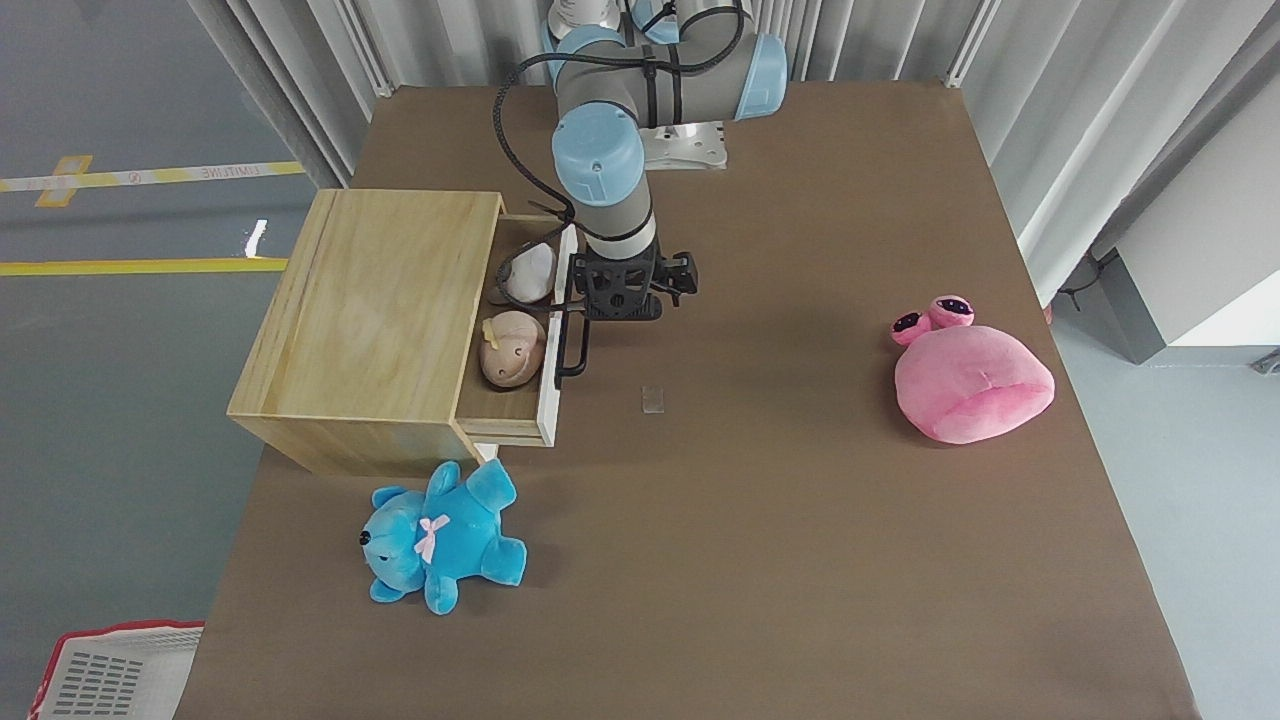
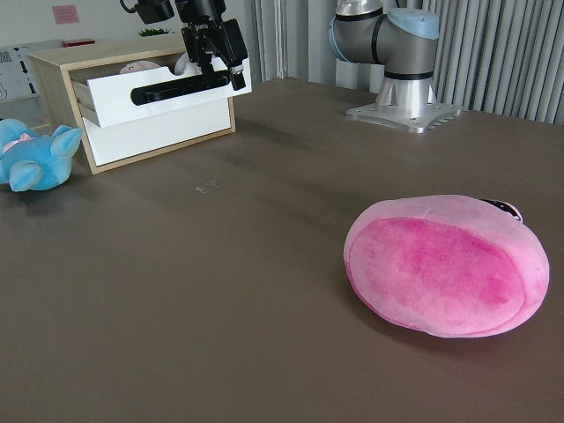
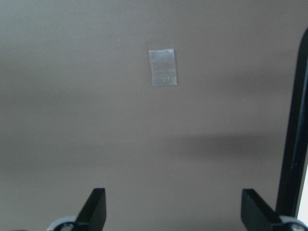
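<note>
My gripper is open and empty, its fingers wide apart over bare table. In the front view it hangs at the front of the pulled-out top drawer [image 1: 498,426] of the wooden cabinet [image 1: 360,300], by the black handle [image 3: 294,139], which runs along the right of the wrist view. In the drawer lie a beige plush toy [image 1: 512,348] and a white object [image 1: 530,271], partly behind the cable.
A blue bear [image 1: 462,540] lies on the table below the cabinet, and a pink plush toy [image 1: 972,386] sits at the right. The middle of the table [image 1: 780,516] is clear apart from a small transparent patch [image 3: 163,67].
</note>
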